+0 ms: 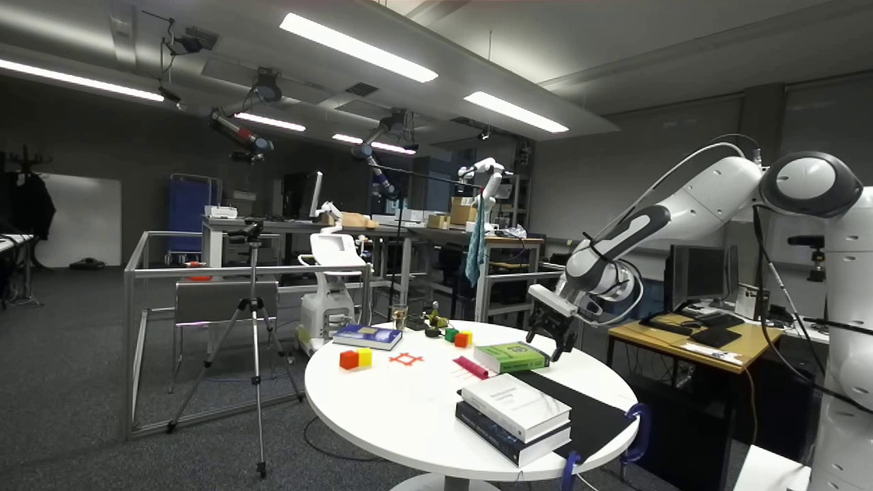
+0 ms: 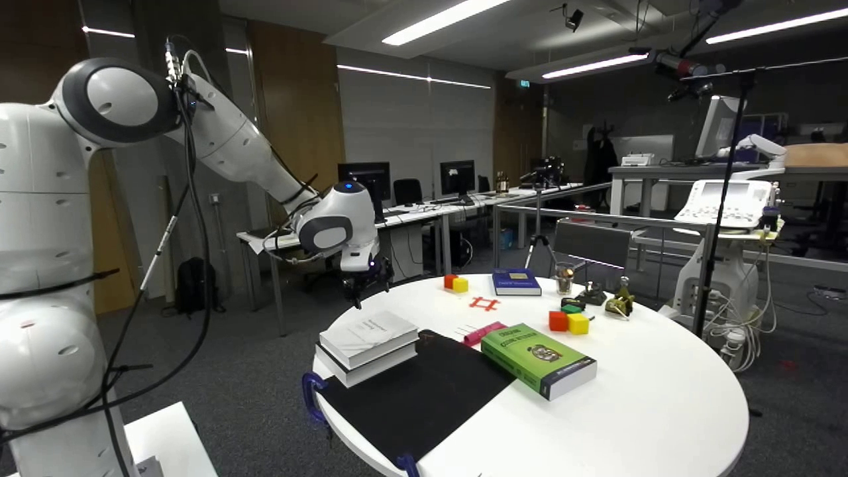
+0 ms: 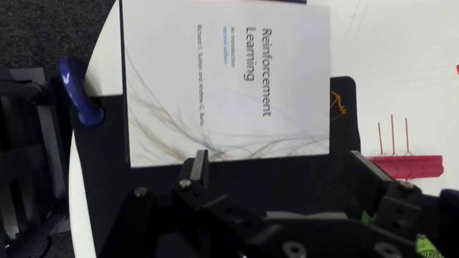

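Observation:
My gripper (image 1: 544,339) hangs above the black mat at the robot's side of the round table, its fingers wide apart. In the wrist view the fingers (image 3: 198,170) are spread and nothing lies between them; below is the mat (image 3: 258,182). A white Reinforcement Learning book (image 3: 223,86) lies flat just ahead of the gripper, not touched by it. From outside, this white book (image 2: 370,335) rests on top of a dark-covered book (image 1: 507,435). A green book (image 2: 538,358) lies across the mat from the stack.
A pink piece with thin prongs (image 2: 481,333) lies near the green book. Farther off are red and yellow blocks (image 1: 355,359), an orange frame (image 1: 406,359) and a blue book (image 1: 367,336). Blue clamps (image 2: 312,395) grip the table edge. White tabletop lies bare around these.

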